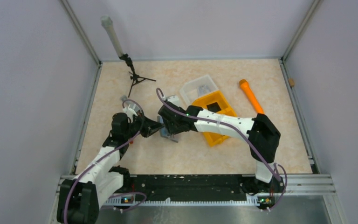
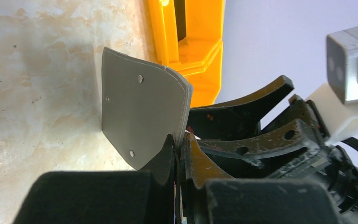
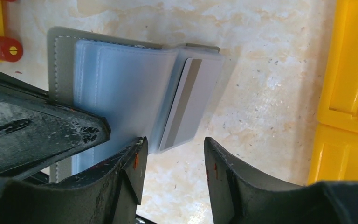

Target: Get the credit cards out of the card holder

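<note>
The grey card holder (image 2: 142, 100) hangs above the table, its edge pinched by my left gripper, which is shut on it. In the right wrist view its clear bluish sleeve (image 3: 121, 84) faces the camera. A pale card (image 3: 193, 98) with a dark stripe shows at the sleeve's right side, standing partly out. My right gripper is part open beside the holder; the left of its fingers (image 3: 133, 170) is close to the sleeve, and nothing shows gripped between them. From above, the right arm partly covers the holder (image 1: 167, 133).
A yellow bin (image 1: 219, 100) and a clear tray (image 1: 198, 86) stand right of the holder. An orange microphone (image 1: 251, 95) lies farther right, and a small tripod (image 1: 137, 77) stands at the back left. The front middle of the table is bare.
</note>
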